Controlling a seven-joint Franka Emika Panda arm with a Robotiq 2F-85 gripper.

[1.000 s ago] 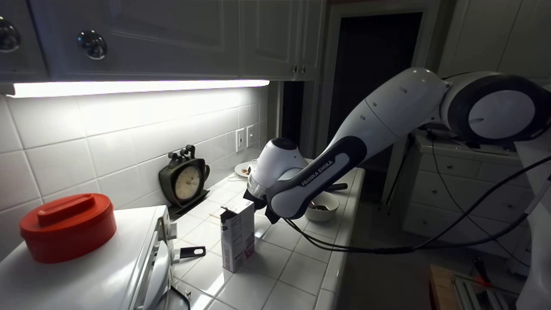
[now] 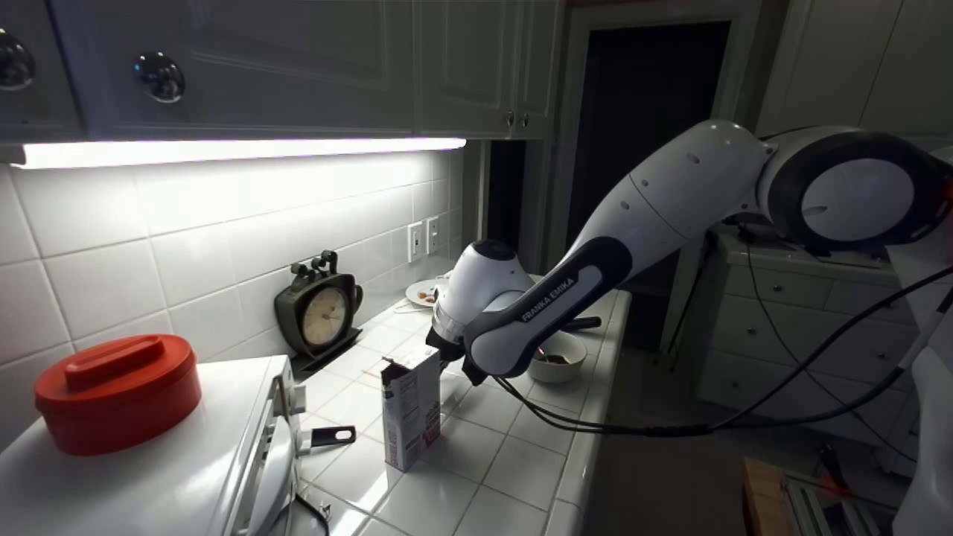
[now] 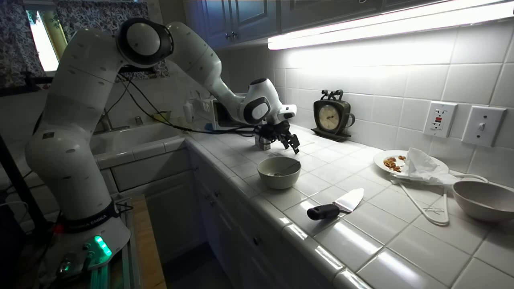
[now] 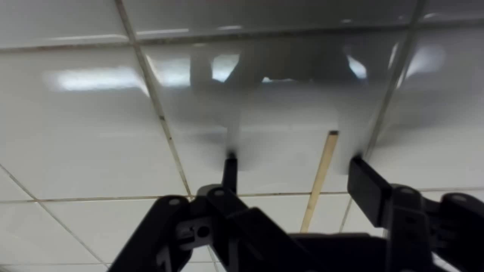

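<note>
In the wrist view my gripper stands open over the white tiles. A thin wooden stick with a dark tip point(image 4: 320, 181) lies on the counter below, seen between the fingers and closer to the right one. Nothing is held. Exterior view 2 shows the gripper point(image 3: 292, 143) pointing downward, low over the counter, beyond a pale bowl point(image 3: 278, 179). An upright carton with an open top point(image 2: 412, 415) stands near the arm in exterior view 1 and hides the fingertips there.
A dark-handled server point(image 3: 323, 211), a plate with food scraps point(image 3: 380, 158) and a second bowl point(image 3: 482, 204) occupy the counter's other end. By the wall stands an old clock point(image 3: 331, 115). A red lidded pot point(image 2: 120, 397) sits on the white appliance point(image 2: 201, 429).
In exterior view 1 the arm's wrist has shifted slightly to the right, away from the appliance. The carton and other objects stay in place.
</note>
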